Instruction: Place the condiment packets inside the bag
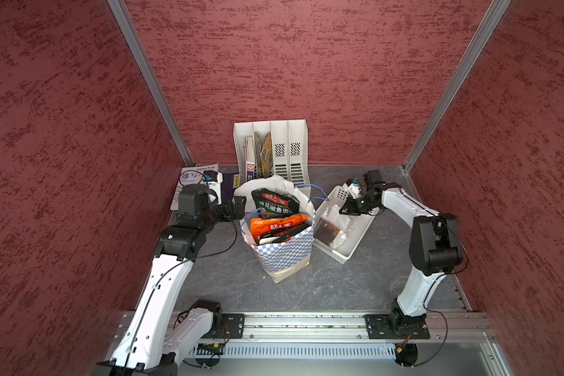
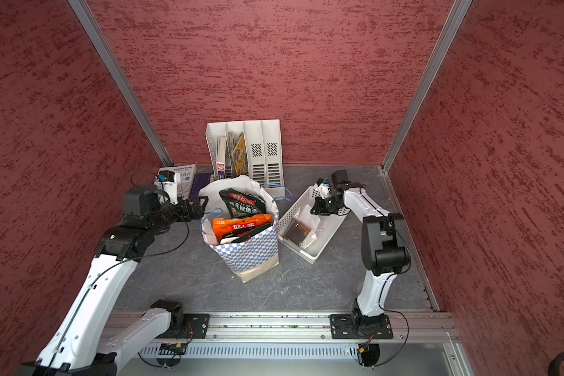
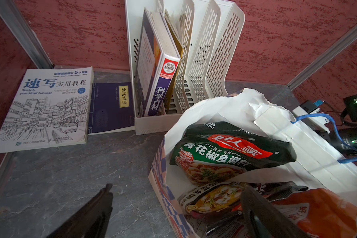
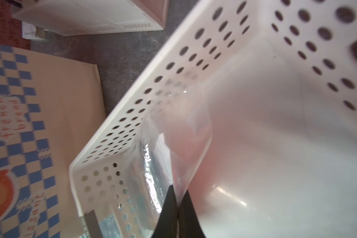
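Note:
A clear plastic condiment packet (image 4: 186, 138) is pinched by its upper film in my right gripper, whose fingers are shut on it. It stands up within the white perforated basket (image 4: 119, 119); its brownish contents (image 1: 327, 232) show in the top left view. Left of the basket, the upright checkered paper bag (image 1: 288, 253) stands with its mouth uncovered. Inside it lie a green-black packet (image 3: 230, 152), an orange packet (image 3: 321, 210) and other dark ones. At the bag's left rim, my left gripper is open with nothing between its fingers.
Behind the bag stands a white file rack (image 1: 297, 147) holding books. A sketch book (image 3: 47, 107) and a dark blue book (image 3: 111, 105) lie at the back left. Blue handles (image 1: 313, 189) loop from the bag's right side. The grey tabletop (image 1: 351, 285) in front is clear.

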